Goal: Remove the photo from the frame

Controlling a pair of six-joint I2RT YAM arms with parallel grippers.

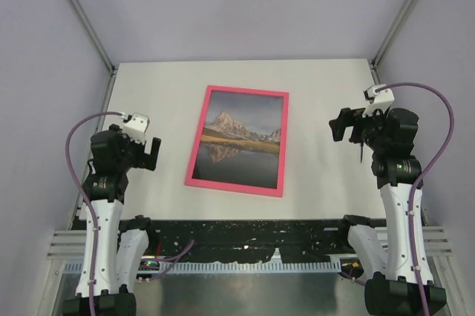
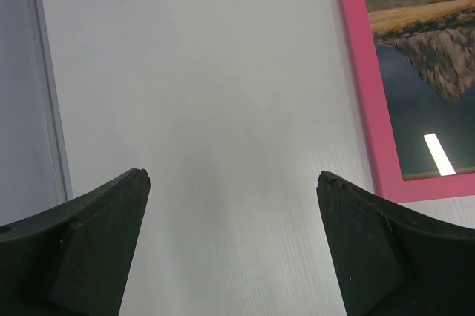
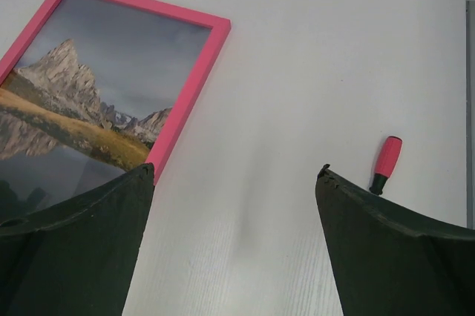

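A pink frame (image 1: pixel 284 138) (image 2: pixel 362 71) (image 3: pixel 189 93) lies on the white table, holding a mountain-lake photo (image 1: pixel 237 142) (image 2: pixel 423 123) (image 3: pixel 89 116). My left gripper (image 1: pixel 148 149) is raised left of the frame, open and empty, with the frame's edge at the right of its wrist view. My right gripper (image 1: pixel 349 127) hangs open and empty right of the frame, which shows at upper left in its wrist view.
A red-handled screwdriver (image 3: pixel 387 159) lies at the table's (image 1: pixel 163 86) right side, partly hidden by my right gripper. Bare table surrounds the frame. Walls stand at the sides and back.
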